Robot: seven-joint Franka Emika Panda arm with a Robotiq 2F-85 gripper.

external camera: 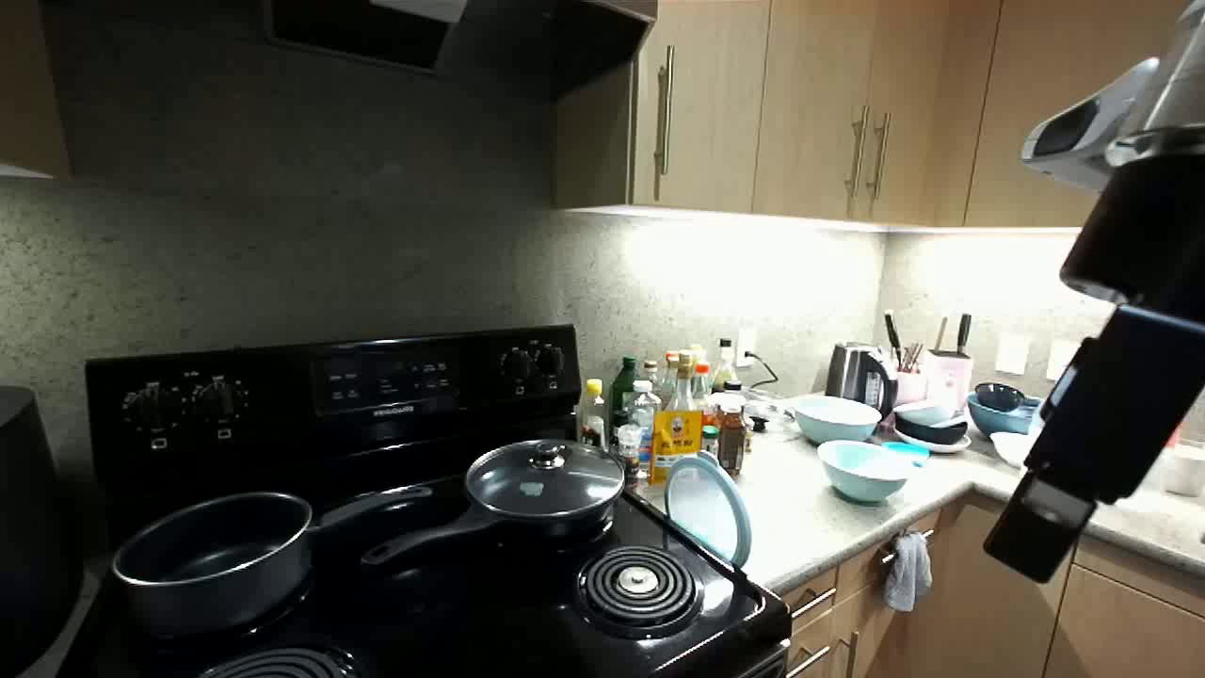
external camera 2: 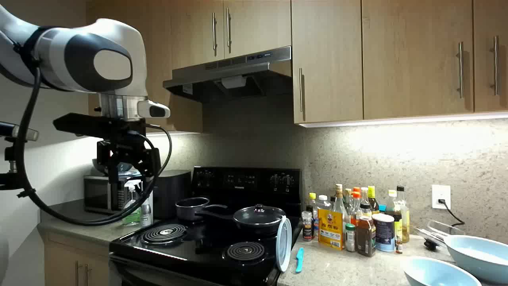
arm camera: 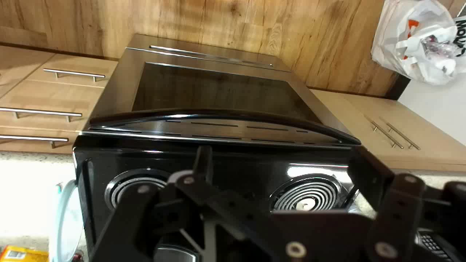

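My gripper is open, its two fingers spread wide and nothing between them. From the second exterior view, the gripper [external camera 2: 131, 178] hangs in the air well above counter height, pointing down. A lidless dark saucepan [external camera: 215, 559] stands at the stove's back, beside a frying pan [external camera: 544, 507] covered by a glass lid [external camera 2: 259, 217] with a black knob. Both sit apart from my gripper. On the black stove [external camera 2: 200, 255], the two front coil burners [external camera 2: 245, 251] [external camera 2: 164, 233] are bare.
A pale blue round lid [external camera 2: 284, 244] leans upright at the stove's right edge, near a turquoise knife [external camera 2: 299, 259]. Several bottles [external camera 2: 352, 205] crowd the right counter, with pale blue bowls [external camera: 864, 469] beyond. Above the stove juts the range hood [external camera 2: 233, 71]. A spray bottle [external camera 2: 133, 205] stands left.
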